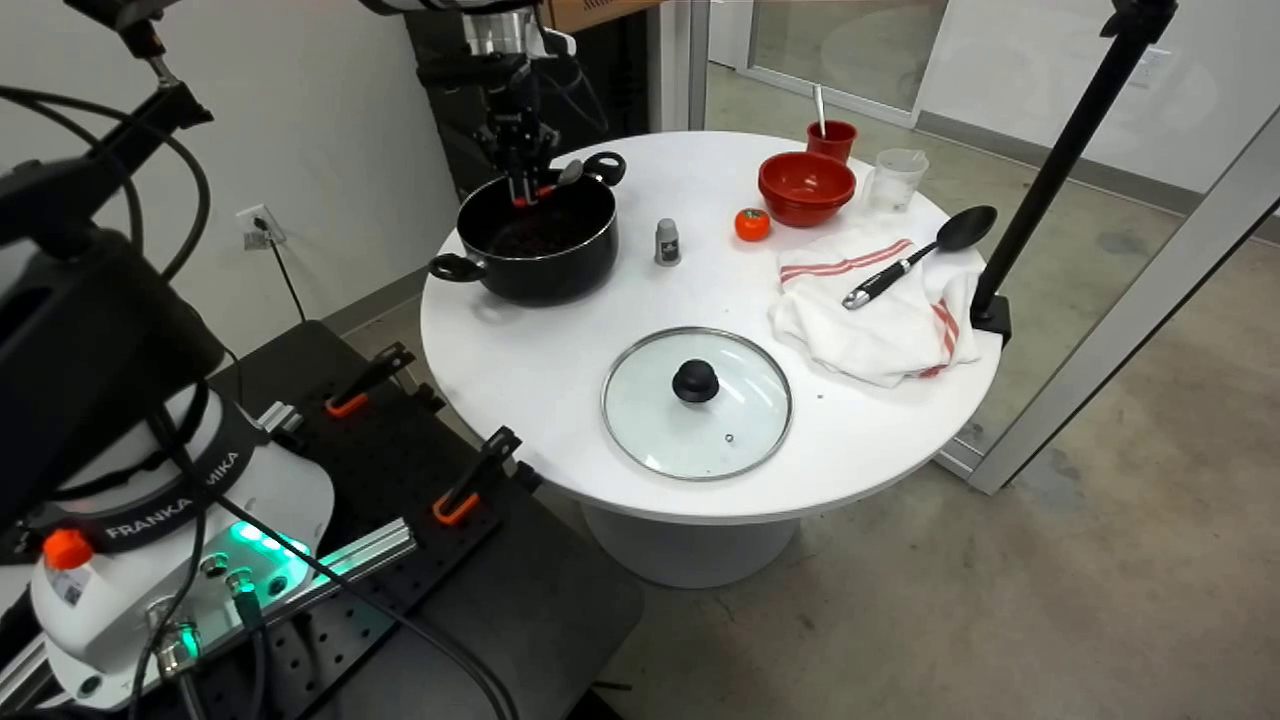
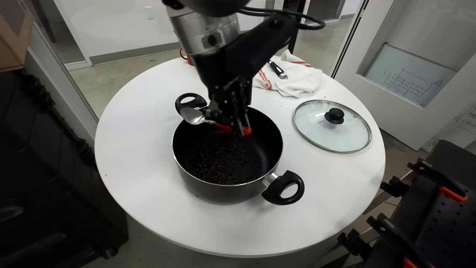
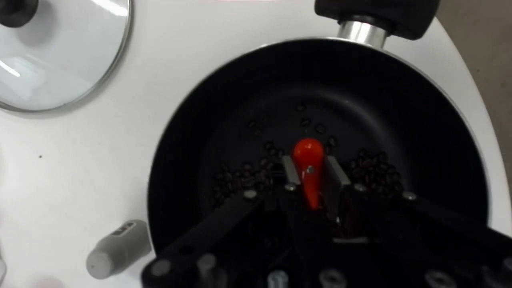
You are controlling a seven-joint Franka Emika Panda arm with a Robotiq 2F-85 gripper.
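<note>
My gripper is shut on the red handle (image 3: 308, 153) of a spoon, a finger on either side. The spoon's silver bowl (image 2: 192, 116) points up and sideways near the rim by the far handle in exterior view 2; it is hidden in the wrist view. Below is a black pot (image 2: 227, 192) with two handles, and the red handle end hangs within its opening. Dark beans (image 2: 214, 163) lie scattered over the pot's floor, with bare patches between them.
A glass lid (image 1: 696, 414) lies flat on the white table. Beside the pot stands a grey shaker (image 1: 667, 244). Farther off are a tomato (image 1: 752, 224), red bowls (image 1: 806, 192), a red cup (image 1: 831, 140), a clear cup (image 1: 896, 180), and a black ladle (image 1: 918, 258) on a towel (image 1: 876, 324).
</note>
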